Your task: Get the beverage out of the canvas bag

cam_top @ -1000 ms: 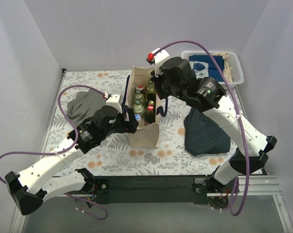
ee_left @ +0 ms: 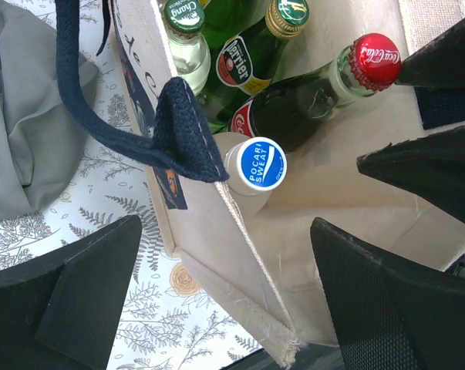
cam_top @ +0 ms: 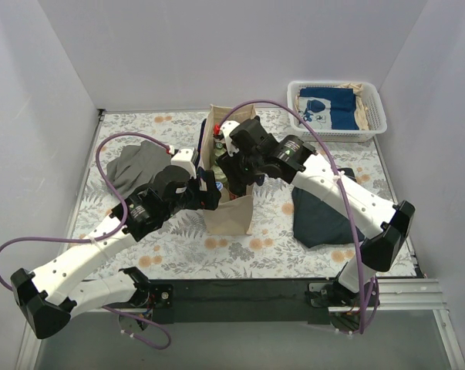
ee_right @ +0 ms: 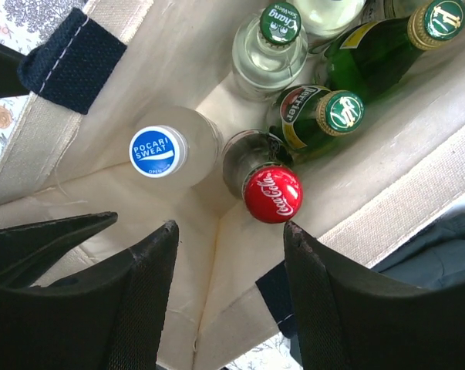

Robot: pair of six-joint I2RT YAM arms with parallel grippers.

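The tan canvas bag [cam_top: 229, 220] stands upright with its mouth open. Inside it are a Coca-Cola bottle with a red cap [ee_right: 273, 194], a Pocari Sweat bottle with a blue-topped cap [ee_right: 156, 152], green Perrier bottles [ee_right: 342, 114] and clear bottles [ee_right: 271, 46]. My left gripper is open, its fingers [ee_left: 58, 297] on either side of the bag's left wall, apart from each other. Over the bag's mouth, my right gripper is open and empty, its fingertips close to the Coca-Cola cap. In the left wrist view the right gripper's dark fingers [ee_left: 425, 166] reach in beside that cap.
A navy strap [ee_left: 124, 131] loops over the left wall. Grey cloth [cam_top: 132, 169] lies to the left, dark cloth [cam_top: 321, 220] to the right. A white basket [cam_top: 372, 132] with folded fabric stands at the back right. The front of the table is clear.
My right gripper has come down and leftward from above the bag's right side into its mouth, covering much of the bottles in the top view. The left arm has barely moved.
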